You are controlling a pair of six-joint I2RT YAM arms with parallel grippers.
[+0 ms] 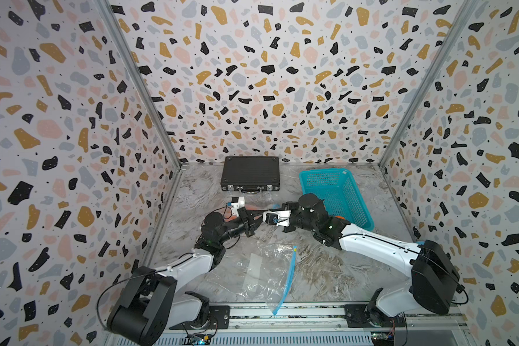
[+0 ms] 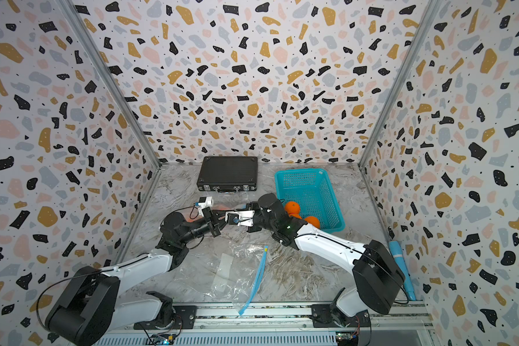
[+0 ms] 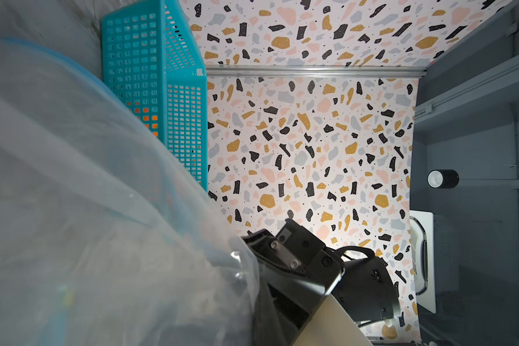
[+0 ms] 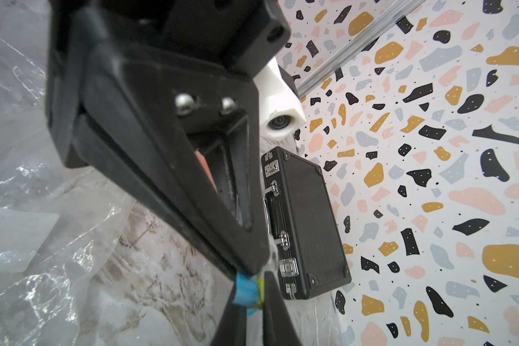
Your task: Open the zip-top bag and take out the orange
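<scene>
Over the middle of the table my two grippers meet tip to tip, the left gripper against the right gripper. In the right wrist view a blue zip edge with a yellow bit sits at the tips, pinched by my right fingers. The left gripper's fingers are shut just above it; whether they grip film is unclear. Clear bag film covers much of the left wrist view. Three oranges show in the turquoise basket; none is visible inside the bag.
A clear bag with a blue strip lies flat at the table's front. Behind the grippers rests a closed black case. A pinkish thing is mostly hidden behind the left gripper. Bare table lies beside the case.
</scene>
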